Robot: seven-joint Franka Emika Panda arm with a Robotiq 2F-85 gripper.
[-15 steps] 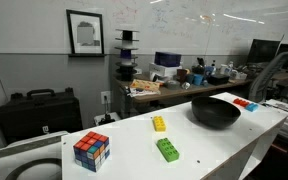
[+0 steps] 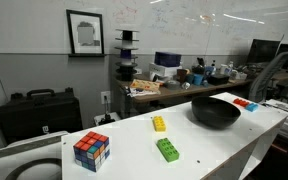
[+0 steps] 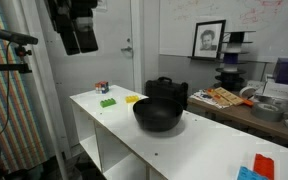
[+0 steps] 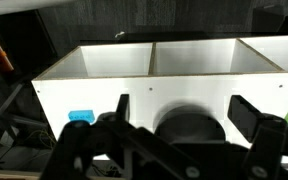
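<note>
Wide apart in the wrist view, the two fingers leave my gripper open, with nothing between them. Exterior view 2 has the dark gripper body (image 3: 76,30) high at the upper left, well above the table; exterior view 1 does not include it. A black bowl (image 2: 216,113) sits on the white table, and in the wrist view the bowl (image 4: 189,124) appears below and between the fingers. Toward the table's other end are a green block (image 2: 167,150), a yellow block (image 2: 159,124) and a large multicoloured cube (image 2: 92,150).
Red (image 3: 264,166) and blue (image 3: 249,174) blocks lie beyond the bowl, at the opposite end from the cube. Open white compartments (image 4: 194,58) line the table's side. Bare tabletop (image 3: 199,145) separates the bowl from the red and blue blocks.
</note>
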